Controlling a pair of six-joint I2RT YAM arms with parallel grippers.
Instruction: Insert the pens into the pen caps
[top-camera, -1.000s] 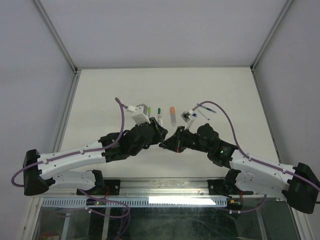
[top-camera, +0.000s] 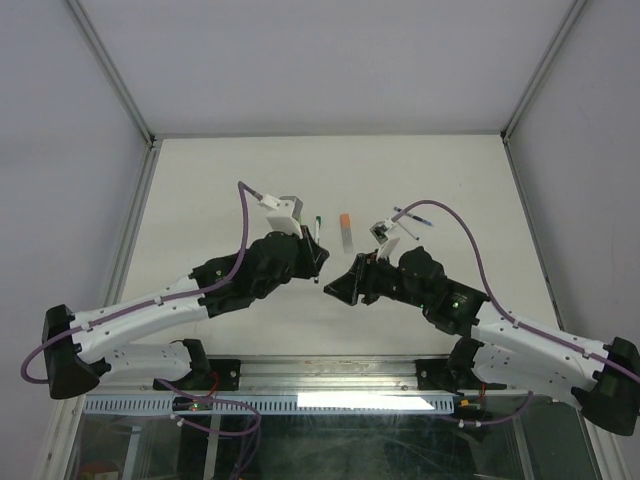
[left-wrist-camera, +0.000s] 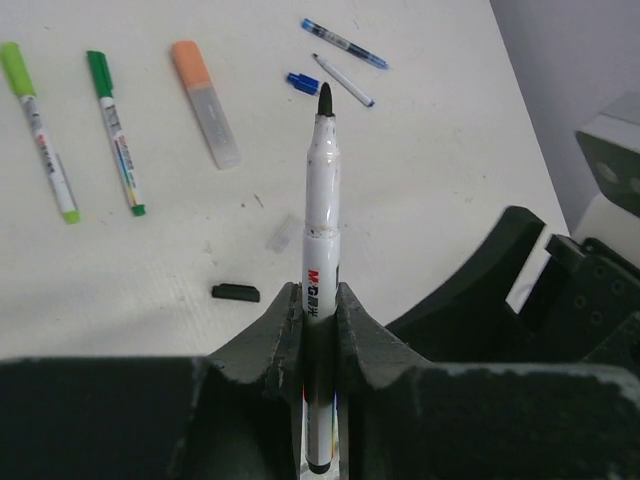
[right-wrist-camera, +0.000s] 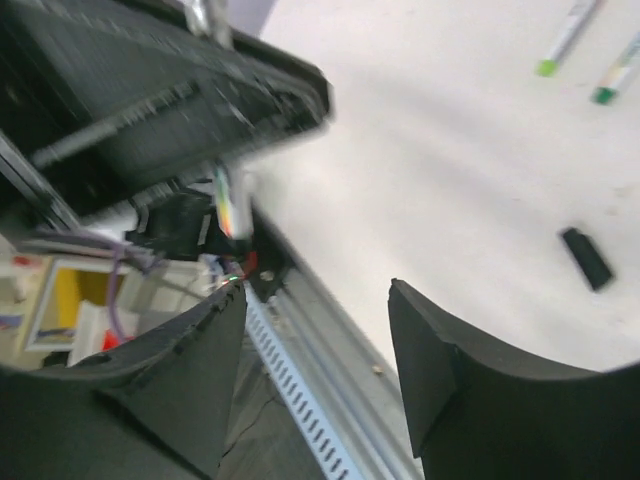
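Observation:
Shut on a white marker (left-wrist-camera: 321, 220) with its dark tip bare and pointing up, my left gripper hangs over the table's middle. My right gripper stands open just right of it, nothing between its fingers. On the table in the left wrist view lie a lime marker (left-wrist-camera: 45, 150), a green marker (left-wrist-camera: 120, 150), an orange-topped pen (left-wrist-camera: 210, 110), a blue pen (left-wrist-camera: 345, 42), a thin white pen (left-wrist-camera: 345, 80), a small blue cap (left-wrist-camera: 300, 82) and a dark piece (left-wrist-camera: 235, 292).
The white tabletop (top-camera: 200, 180) is clear at the back and left. Walls enclose it at the back and sides, and a metal rail (top-camera: 300, 365) runs along the front edge.
My left gripper has risen and moved slightly back and left with the marker. The right gripper has drawn apart from it, a little to the right, and now stands open.

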